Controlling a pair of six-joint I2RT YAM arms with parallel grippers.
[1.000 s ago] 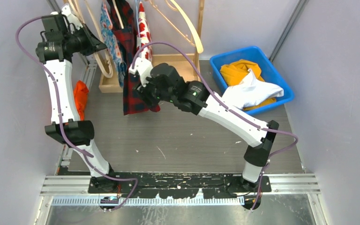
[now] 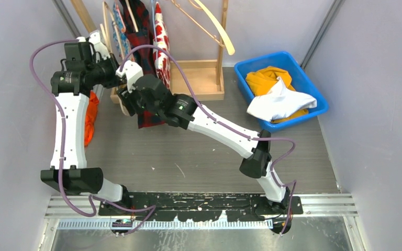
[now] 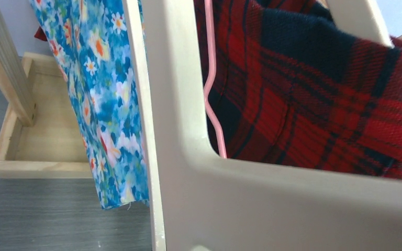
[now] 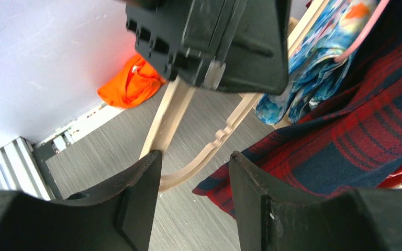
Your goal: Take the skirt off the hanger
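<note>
Plaid red-navy cloth (image 2: 147, 117) hangs among garments on the wooden rack, beside a blue floral cloth (image 3: 110, 104) and a red-white one (image 2: 161, 47). My left gripper (image 2: 116, 70) is shut on a pale wooden hanger (image 3: 178, 198), which fills much of the left wrist view. In the right wrist view the hanger's bottom bend (image 4: 199, 162) lies just beyond my open right gripper; the plaid cloth hangs to its right. Which garment is the skirt I cannot tell.
A blue bin (image 2: 314, 112) with yellow and white cloth is at right. An orange cloth (image 2: 90, 117) lies by the left wall. The middle floor is clear.
My left gripper has moved toward the front and right with the hanger. My right gripper has moved left toward it.
</note>
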